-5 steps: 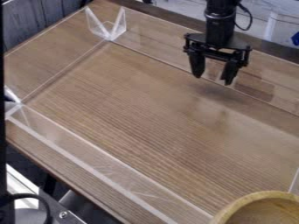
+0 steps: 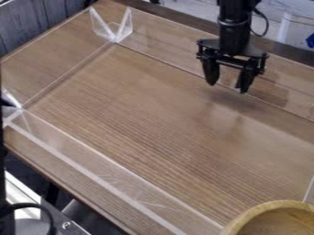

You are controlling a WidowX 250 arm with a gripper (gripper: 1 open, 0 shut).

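Note:
My black gripper [image 2: 227, 72] hangs over the back right of the wooden table, with its two fingers pointing down and apart. It is open, and I see nothing between its fingers.
A round light wooden bowl [image 2: 263, 220] is cut off at the bottom right corner. A small clear object [image 2: 112, 27] sits at the back left. The middle of the table is bare. Dark equipment shows at the lower left edge.
The gripper has shifted very slightly, staying over the back right. Part of the dark equipment has shifted slightly to the left at the left edge.

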